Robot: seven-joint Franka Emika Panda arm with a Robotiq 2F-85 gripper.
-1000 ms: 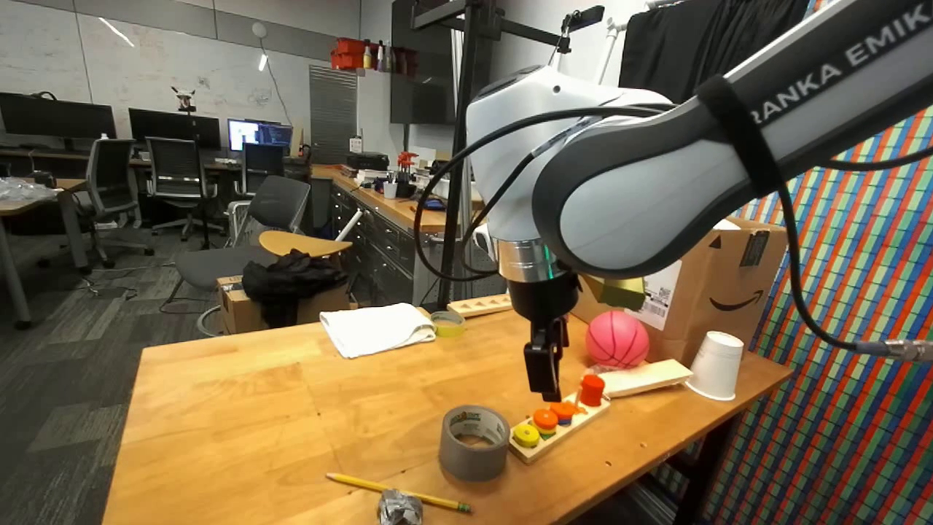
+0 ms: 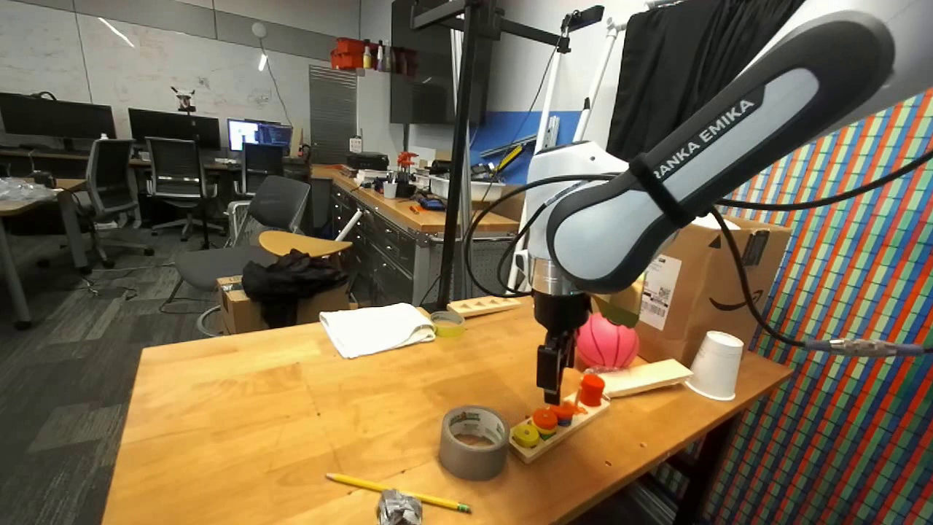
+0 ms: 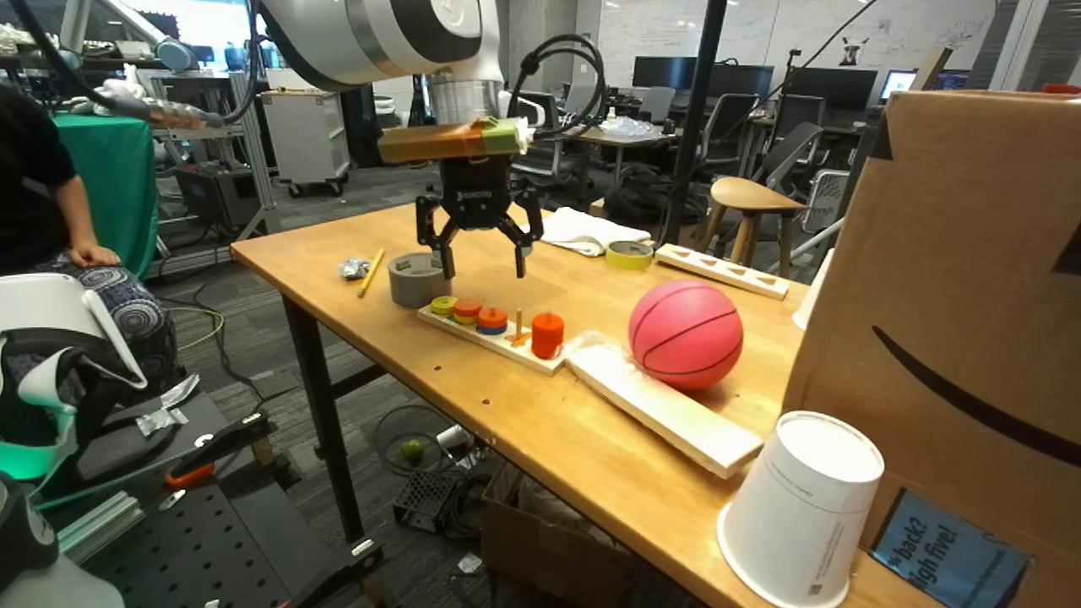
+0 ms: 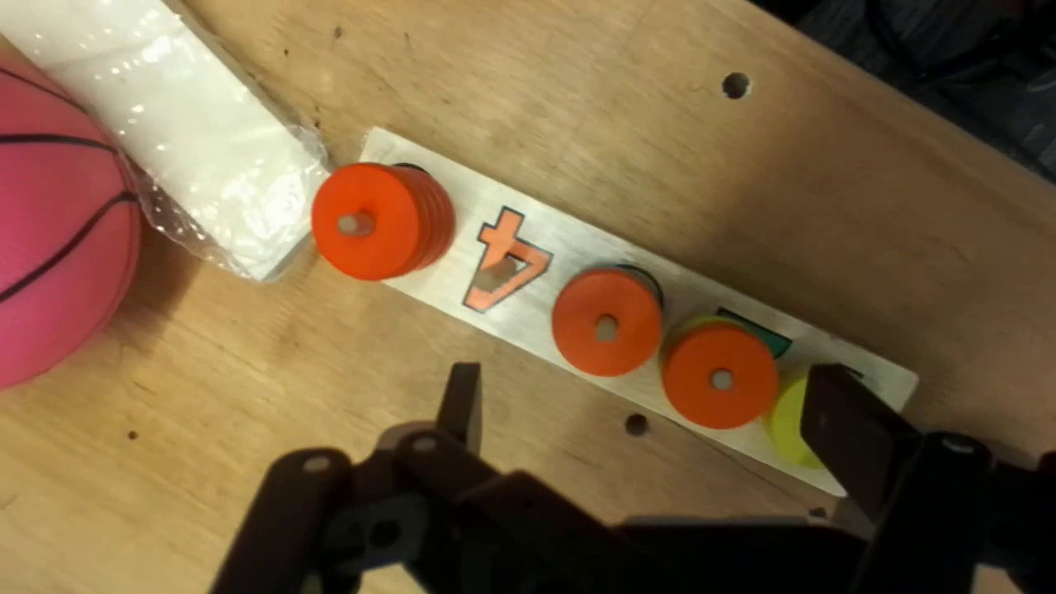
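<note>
My gripper (image 3: 484,268) hangs open above the table, its fingers wide apart with nothing between them. Below it lies a wooden counting board (image 3: 474,339) with rings on pegs. At one end is a tall red-orange stack (image 4: 368,219); beside it a bare peg rises from a printed orange 4 (image 4: 502,259). Then come an orange-topped stack (image 4: 594,337) with blue beneath, another orange-topped stack (image 4: 708,391), and a yellow ring (image 4: 789,421) at the other end. In the wrist view, one finger (image 4: 841,426) partly covers the yellow ring.
Close to the board are a grey tape roll (image 2: 473,446) and a plastic-wrapped wooden block (image 3: 659,405). A pink ball (image 3: 686,334), white cup (image 3: 806,507) and cardboard box (image 3: 942,304) stand beyond the block. A pencil (image 2: 398,491) and white cloth (image 2: 377,329) lie elsewhere; the table's left is clear.
In exterior view 1, the arm has drawn back away from the camera, and the gripper has shifted slightly right. The pink ball sits slightly farther left. The board and its rings look unchanged.
</note>
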